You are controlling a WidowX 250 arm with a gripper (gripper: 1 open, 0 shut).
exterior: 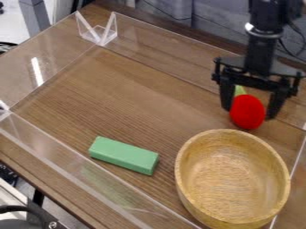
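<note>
My black gripper (249, 97) hangs at the right, directly over a red round object (246, 112), its fingers spread to either side above or around it; whether they touch it I cannot tell. A small green item (239, 90) lies just behind the red object, partly hidden by the gripper.
A yellow round bowl (231, 211) sits in the front right. A green block (123, 155) lies at the front left. A clear holder (98, 28) stands at the back left. The middle and left of the wooden table (102, 94) are otherwise free.
</note>
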